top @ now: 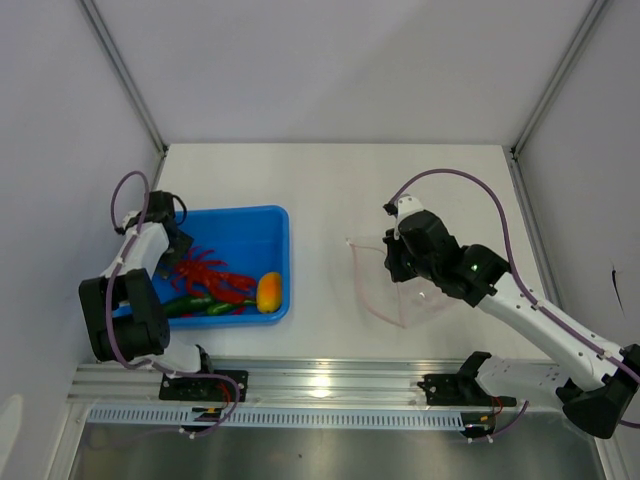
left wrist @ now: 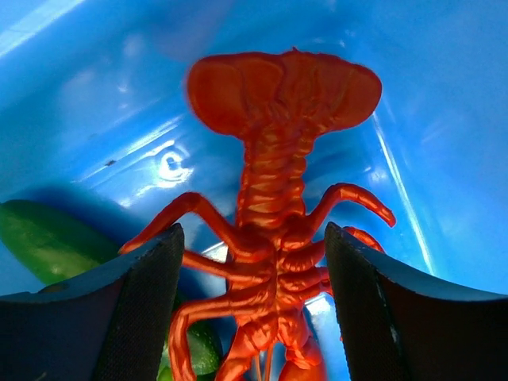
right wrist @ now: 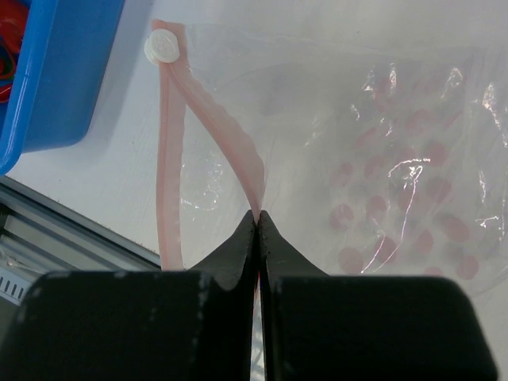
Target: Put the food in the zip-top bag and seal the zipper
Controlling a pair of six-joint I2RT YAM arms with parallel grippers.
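Observation:
A red toy lobster (top: 215,278) lies in the blue bin (top: 250,230), and its tail (left wrist: 274,167) points away in the left wrist view. My left gripper is over it with the fingers apart, one on each side of the legs and body. Whether the pads touch it cannot be told. The clear zip top bag (right wrist: 357,143) with pink zipper strips lies on the table. Its white slider (right wrist: 163,46) sits at one end of the zipper. My right gripper is shut on a pink strip at the bag's mouth.
Beside the lobster in the bin are a dark green cucumber (top: 188,305), a green pepper (top: 228,306) and an orange-yellow fruit (top: 269,293). Bare white table (top: 320,220) lies between bin and bag. A metal rail (top: 320,378) runs along the front edge.

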